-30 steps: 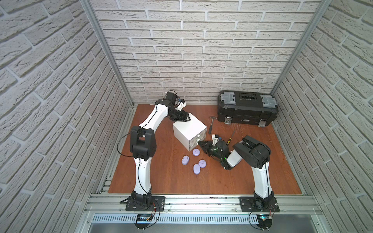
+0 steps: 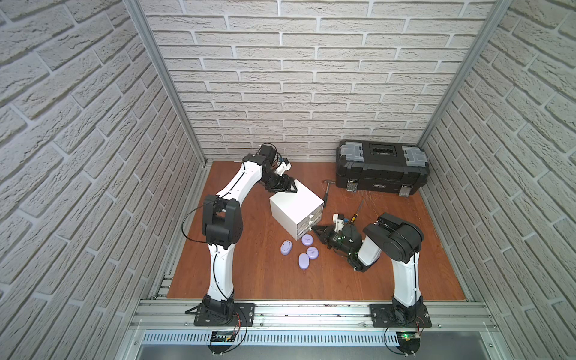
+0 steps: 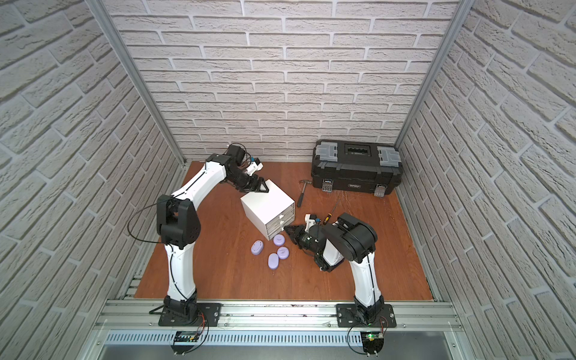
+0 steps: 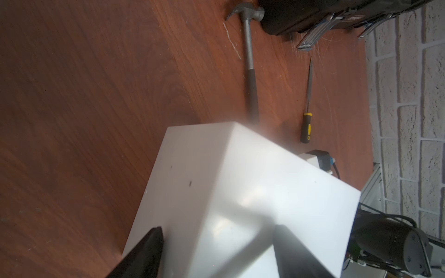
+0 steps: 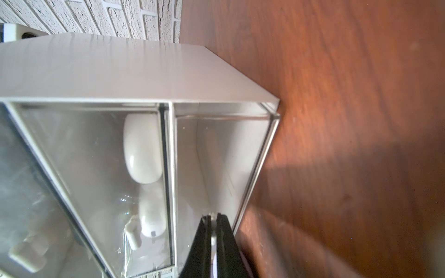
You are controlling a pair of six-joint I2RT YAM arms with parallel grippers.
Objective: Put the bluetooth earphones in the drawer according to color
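A white cabinet (image 2: 295,202) with clear-fronted drawers and white knobs stands mid-table. My left gripper straddles its rear top part, a finger on each side. My right gripper is at the knob (image 5: 213,228) of the bottom drawer (image 5: 217,153), its fingers close on either side; whether they grip it is unclear. That drawer looks empty. White earphone pieces (image 5: 142,148) lie in the middle drawer. Several purple earphone cases rest on the wood in front, one close to the cabinet's lower front corner.
A hammer (image 2: 326,193) lies right of the cabinet. Behind my right arm is a yellow-and-black screwdriver (image 2: 354,217). The black toolbox (image 2: 382,168) fills the back right. Wood at the front left is clear.
The cabinet has shifted slightly right and toward the front, both grippers moving along with it. The nearest purple case has also slid a little forward and right.
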